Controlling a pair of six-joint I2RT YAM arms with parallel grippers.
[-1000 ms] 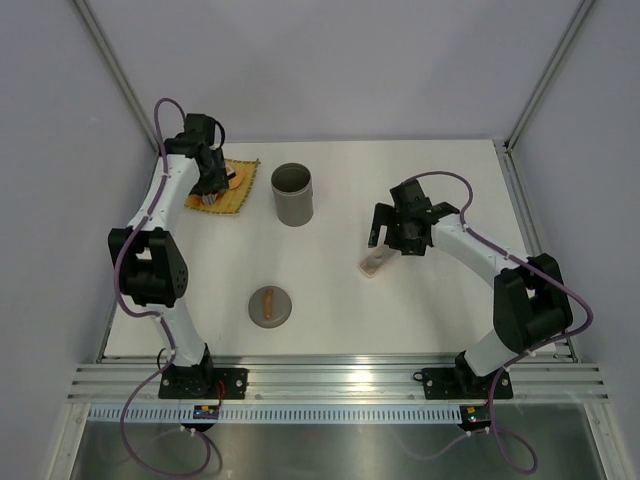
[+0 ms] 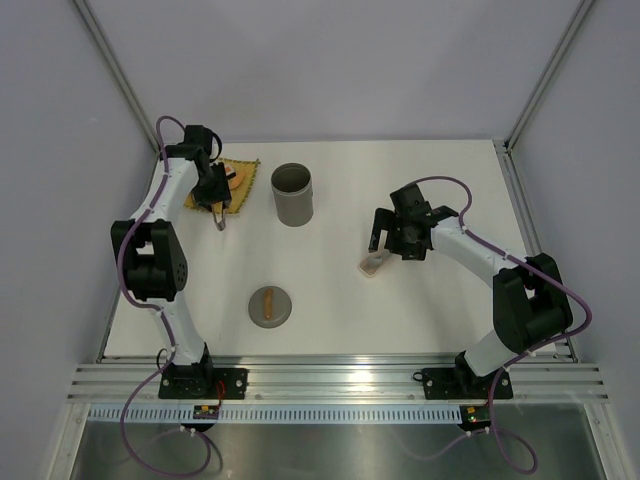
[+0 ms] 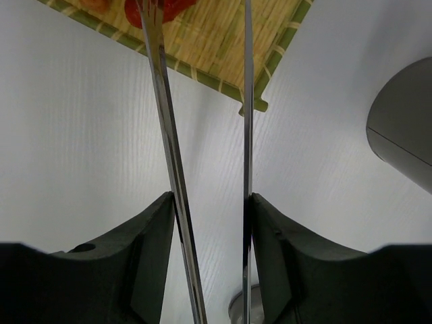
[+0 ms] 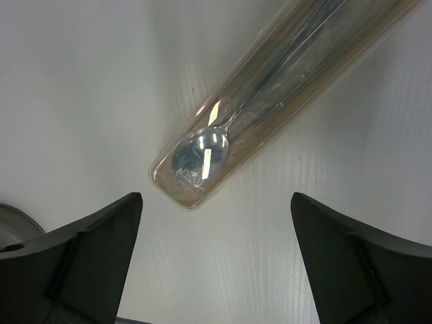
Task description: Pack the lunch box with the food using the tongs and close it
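A yellow woven mat (image 2: 240, 195) at the back left holds food items, including red and orange pieces (image 3: 179, 8), partly hidden by my left gripper (image 2: 220, 210), which stands open over it, its long metal tongs pointing down. My right gripper (image 2: 383, 245) is open above a clear narrow case (image 4: 273, 91) with a spoon (image 4: 200, 156) and other utensils inside. A grey round plate or lid (image 2: 281, 310) with a brown oblong piece (image 2: 268, 302) lies at the front left.
A tall grey cylinder (image 2: 294, 205) stands right of the mat. The middle and right back of the white table (image 2: 350, 180) are clear.
The left arm has shifted slightly toward the front of the table, its tongs now reaching just past the mat's front edge in the top view. The right arm is nearly still.
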